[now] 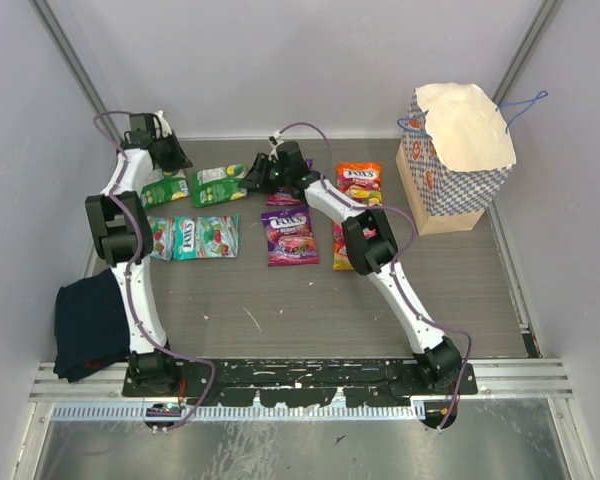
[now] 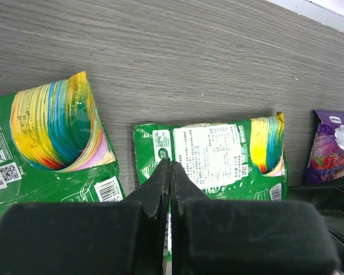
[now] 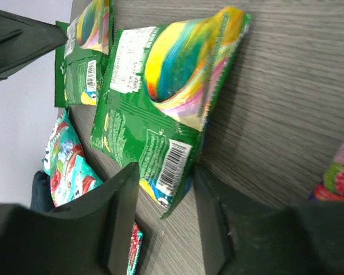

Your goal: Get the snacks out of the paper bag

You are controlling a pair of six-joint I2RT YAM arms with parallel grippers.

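Two green snack bags lie near the back wall: one far left [image 1: 164, 188], the other to its right [image 1: 218, 190]. My left gripper is shut with nothing between its fingers; both green bags lie outside them. My right gripper stands open, its fingers on either side of the right green bag's near corner [image 3: 172, 172]. The paper bag [image 1: 468, 125], checkered with blue handles, stands at the back right. Its inside is hidden.
Two purple Fox's bags [image 1: 292, 237] and two orange bags [image 1: 360, 182] lie at and right of centre; two red-and-teal snack bags lie in front of the green ones. Dark cloth [image 1: 88, 325] sits front left. The table's front middle is bare.
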